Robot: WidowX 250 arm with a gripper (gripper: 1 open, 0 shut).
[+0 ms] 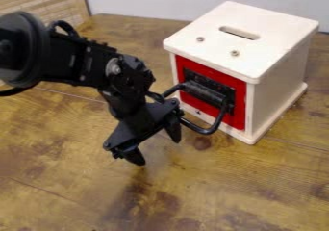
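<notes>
My black gripper (pixel 152 144) hangs low over the wooden floor in front of a white box (pixel 270 90), its two fingers apart with nothing visible between them. The box has a red front panel (pixel 193 62) with a dark recessed middle and a black U-shaped handle (pixel 206 128) that sticks out toward the gripper, just right of it. The box's top has a slot and two small round fittings.
The wooden surface (pixel 206 196) is clear in front of the box and to the left. A pale slatted panel (pixel 38 4) stands at the back left, and a white wall runs behind the box.
</notes>
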